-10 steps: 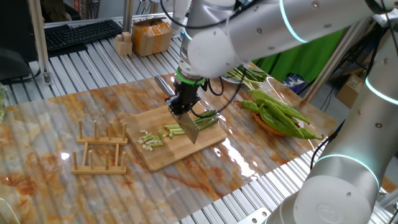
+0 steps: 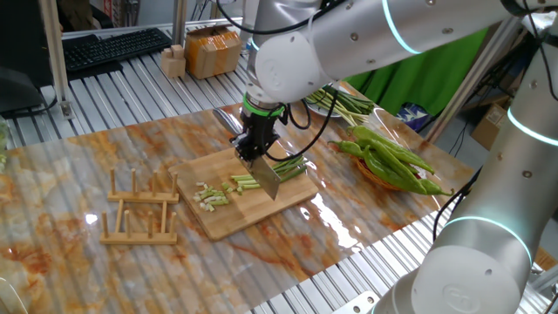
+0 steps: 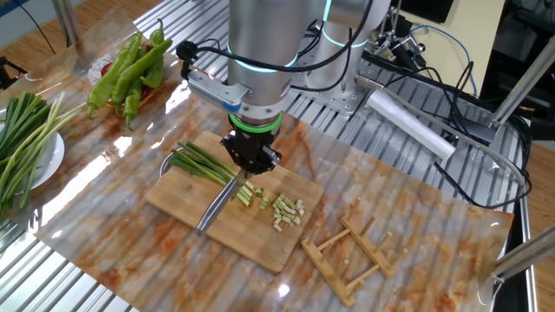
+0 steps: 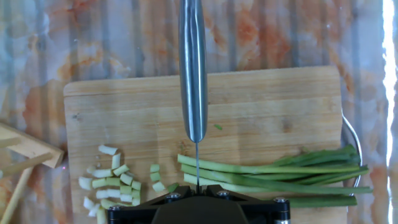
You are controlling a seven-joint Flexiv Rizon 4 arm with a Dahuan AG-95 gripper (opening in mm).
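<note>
My gripper (image 2: pixel 251 150) is shut on a knife, above the wooden cutting board (image 2: pixel 228 225). In exterior view 1 the knife's broad blade (image 2: pixel 265 178) hangs down over the board. The wrist view shows its metal handle (image 4: pixel 193 74) pointing away and the blade edge-on, as a thin line crossing the near ends of the long scallion stalks (image 4: pixel 267 177). Cut scallion pieces (image 4: pixel 115 180) lie to the left of the blade, several of them loosely heaped. Whether the cutting edge touches a stalk or the board is hidden.
A wooden peg rack (image 2: pixel 139 218) stands left of the board. Green peppers (image 2: pixel 388 161) fill a basket on the right. Behind the arm a plate holds more scallions (image 3: pixel 26 143). The marbled table front (image 2: pixel 200 275) is clear.
The gripper has shifted slightly left, the knife staying over the stalks. The upper arm has swung a little left. The cut pieces look much the same.
</note>
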